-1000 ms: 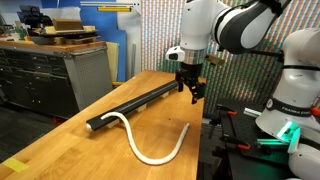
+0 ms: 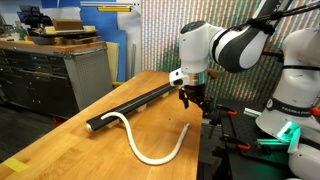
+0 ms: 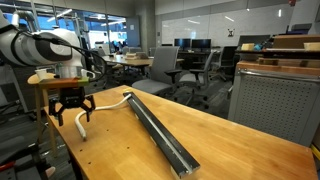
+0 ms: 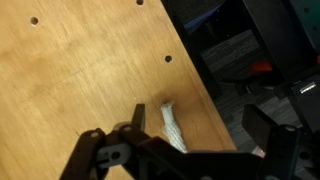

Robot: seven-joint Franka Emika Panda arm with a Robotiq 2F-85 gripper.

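Observation:
A white hose or cable [image 2: 151,161] lies in a curve on the wooden table, its near end pointing toward the robot's side. In the wrist view that end of the hose [image 4: 172,127] shows between the fingers, near the left one, with its lower part hidden behind the gripper body. My gripper [image 2: 194,98] hangs above the table near that end, open, with nothing held. From the other side, the gripper [image 3: 74,108] appears over the table corner, apart from the hose [image 3: 80,121].
A long dark rail [image 2: 130,106] lies on the table beyond the hose. The table's edge [image 4: 207,93] runs close to the gripper, with dark equipment past it. Bare wood [image 3: 225,131] stretches away on the rail's far side.
My gripper has shifted slightly down and to the right in exterior view 1. The hose and rail have stayed where they were.

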